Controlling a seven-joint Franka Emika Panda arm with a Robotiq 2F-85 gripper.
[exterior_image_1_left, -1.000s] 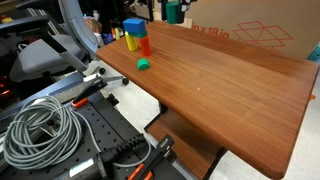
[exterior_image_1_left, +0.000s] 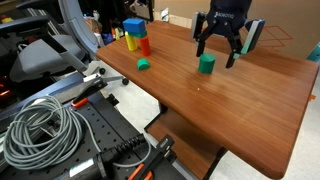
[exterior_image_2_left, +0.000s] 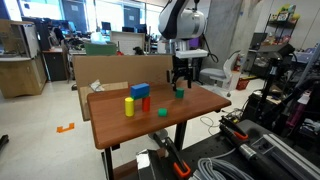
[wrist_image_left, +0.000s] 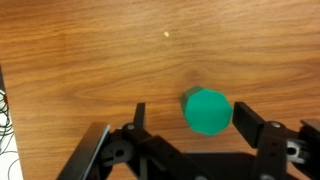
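A green cylinder (exterior_image_1_left: 206, 64) stands upright on the wooden table (exterior_image_1_left: 235, 100). My gripper is around it, with its fingers parted. In the wrist view, the green cylinder (wrist_image_left: 207, 111) sits near the right fingertip (wrist_image_left: 243, 113), while a wide gap separates it from the left fingertip (wrist_image_left: 139, 115). Whether the right finger touches it I cannot tell. From the second exterior view, the green cylinder (exterior_image_2_left: 179, 94) appears on the tabletop just under the gripper.
A blue block (exterior_image_1_left: 134, 27) rests atop a yellow cylinder (exterior_image_1_left: 131, 43) and a red cylinder (exterior_image_1_left: 144, 46), or close over them. A small green piece (exterior_image_1_left: 143, 64) lies nearby. Bare tabletop extends to the right and in front of my gripper.
The green cylinder was held in the air by my gripper, and is now farther right and lower. Now it stands on the table, and the fingers have spread from it.
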